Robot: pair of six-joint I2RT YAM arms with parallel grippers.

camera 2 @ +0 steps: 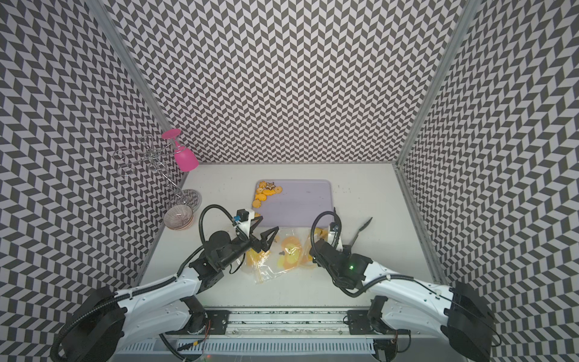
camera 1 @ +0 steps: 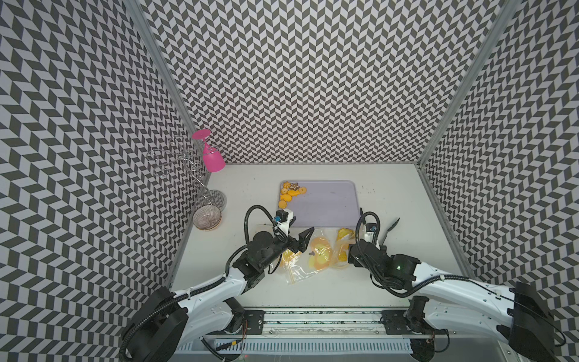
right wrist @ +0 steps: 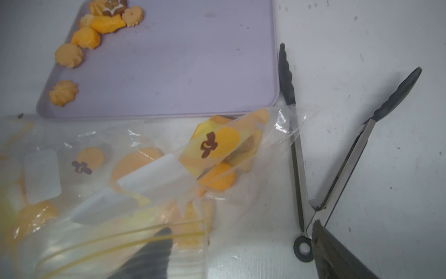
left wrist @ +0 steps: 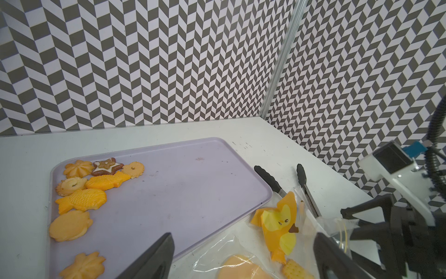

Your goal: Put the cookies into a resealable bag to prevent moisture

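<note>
A clear zip bag point(right wrist: 139, 139) with printed yellow animals lies in front of the tray, its yellow zip lines point(right wrist: 120, 241) near my right gripper. Several cookies point(right wrist: 220, 176) show through the film. That gripper is open; its left finger point(right wrist: 153, 251) appears through the plastic, and I cannot tell whether it is inside or behind the bag. My left gripper stands open above a separate bag left of that one, nothing between its fingers. More cookies point(left wrist: 83, 200), including fish-shaped, flower-shaped and star-shaped ones, sit along the left side of the lilac tray point(left wrist: 185, 186).
Open tongs point(right wrist: 341, 181) with black tips lie right of the bag, close to my right gripper. At the far left, glass bowls point(camera 1: 207, 217) and a wire rack holding a pink goblet point(camera 1: 213, 160) stand. Most of the tray's middle and right is bare.
</note>
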